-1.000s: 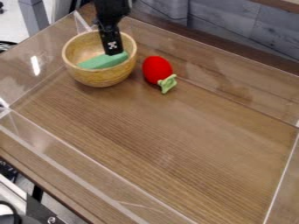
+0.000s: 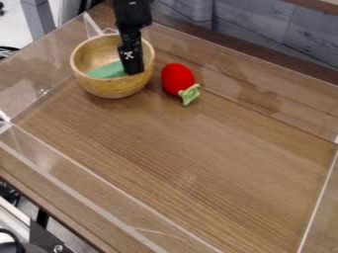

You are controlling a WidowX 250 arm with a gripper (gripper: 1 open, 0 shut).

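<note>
My black gripper (image 2: 132,51) hangs at the top of the view, open, its fingers over the right part of a yellow bowl (image 2: 117,86). A green object (image 2: 106,71) lies in the bowl, below and left of the fingers, partly hidden by them. To the right of the bowl a red object (image 2: 179,77) lies on the wooden table, with a pale green piece (image 2: 189,94) at its lower end.
The wooden table (image 2: 199,178) is clear across the front and right. Its left edge shows at the lower left, with dark floor and cables beyond.
The gripper has shifted a little over the bowl, and the green object still sits in the same place, now partly behind its fingers.
</note>
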